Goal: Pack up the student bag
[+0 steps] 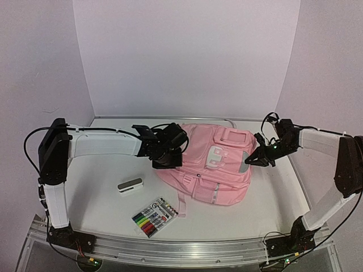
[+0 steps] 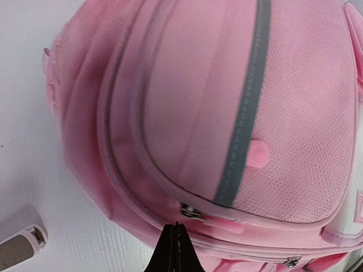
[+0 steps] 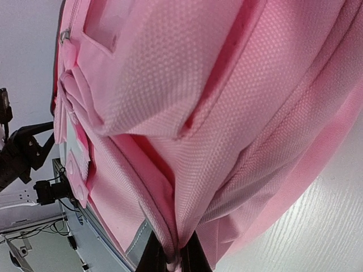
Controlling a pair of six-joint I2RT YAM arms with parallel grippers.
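The pink backpack [image 1: 198, 144] lies on the table between my two arms. Over its left side is my left gripper, shut, with nothing showing between its fingers; their tips are close to a dark zipper pull [image 2: 191, 212]. Whether they touch the bag cannot be told. At the bag's right edge my right gripper is shut on a gathered fold of pink fabric [image 3: 170, 218]. A set of coloured markers [image 1: 155, 217] lies at the front, and a grey-topped white case [image 1: 130, 185] lies left of the bag.
A loose pink strap [image 1: 181, 205] hangs from the bag toward the front, beside the markers. Bare white table [image 1: 93, 198] lies to the left, and a clear strip runs along the right side. Walls close in the back and sides.
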